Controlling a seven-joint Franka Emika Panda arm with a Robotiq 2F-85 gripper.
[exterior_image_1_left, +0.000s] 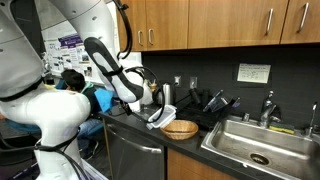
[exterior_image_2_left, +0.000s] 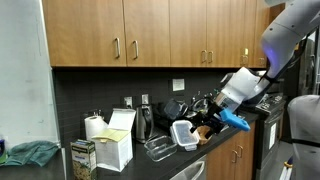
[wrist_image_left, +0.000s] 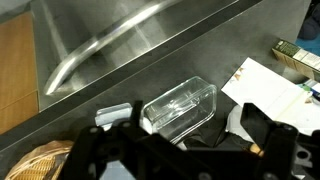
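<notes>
My gripper is open over the counter, its dark fingers spread wide at the bottom of the wrist view and nothing held between them. Beneath it in that view lies a clear rectangular container (wrist_image_left: 182, 107). Left of this is a white container (wrist_image_left: 113, 114), partly hidden by a finger. At the lower left corner shows part of a wicker basket (wrist_image_left: 38, 160). In the first exterior view, the basket (exterior_image_1_left: 181, 131) sits on the counter beside the white container (exterior_image_1_left: 161, 117). The second exterior view shows the clear container (exterior_image_2_left: 160, 148) left of the white one (exterior_image_2_left: 184, 134).
A white open-topped box (exterior_image_2_left: 117, 142), a printed carton (exterior_image_2_left: 83, 160) and a green towel (exterior_image_2_left: 31, 153) stand along the left counter. A dark dish rack (exterior_image_1_left: 217, 105) and the sink (exterior_image_1_left: 245, 145) are on the other side. Wooden cabinets (exterior_image_1_left: 215, 20) hang above.
</notes>
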